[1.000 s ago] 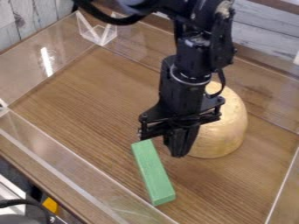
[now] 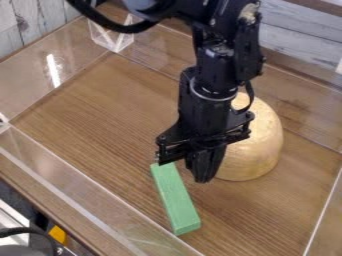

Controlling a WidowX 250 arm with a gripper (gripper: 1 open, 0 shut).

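A black robot gripper (image 2: 201, 165) hangs over the middle-right of the wooden tray, its fingertips pointing down and shut, with nothing visible between them. A flat green bar (image 2: 178, 200) lies on the wood just below and left of the fingertips. Behind the gripper sits a round pale wooden bowl or dome (image 2: 257, 145), partly hidden by the arm.
Clear plastic walls (image 2: 80, 190) border the wooden floor (image 2: 94, 115), whose left part is empty. A clear plastic piece (image 2: 110, 32) stands at the back left. Cables and a yellow item lie outside at the bottom left.
The gripper has shifted very slightly; the green bar and the round wooden piece look unchanged.
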